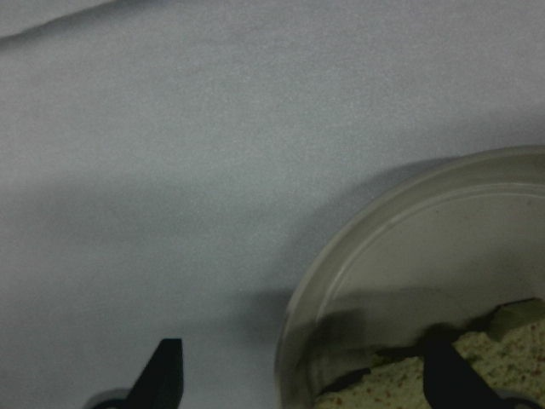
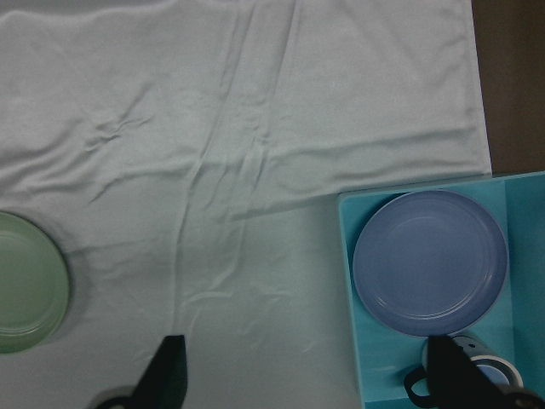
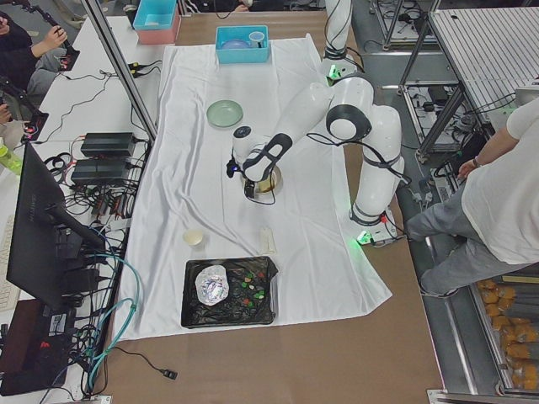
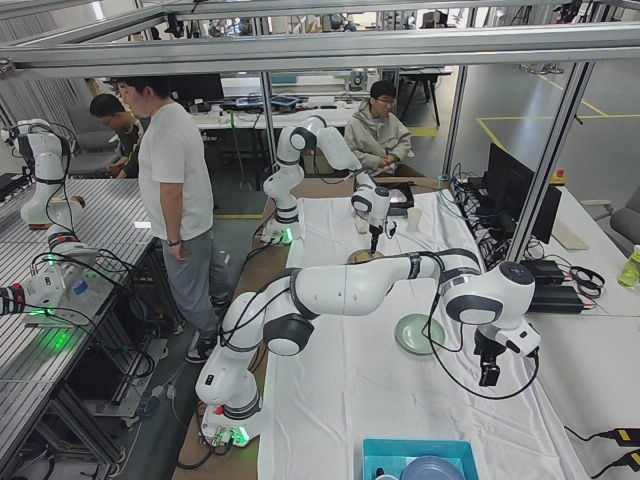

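Note:
My left gripper stands open over the left edge of a beige plate [image 1: 409, 239] holding a speckled yellowish slab [image 1: 379, 388]; in the camera left view the arm partly hides that plate. My right gripper is open above the white cloth [image 2: 221, 102], between a green plate [image 2: 25, 290] and a cyan bin [image 2: 359, 324] that holds a blue plate [image 2: 430, 256] and a mug [image 2: 494, 368]. The beige plate's rim and part of the slab show between my left gripper's fingers.
A black tray [image 3: 194, 299] with foil [image 3: 212, 284] and small coloured pieces sits at the near end. A small cream bowl [image 3: 194, 237] and a pale strip [image 3: 268, 240] lie behind it. A monitor and cables line the left side.

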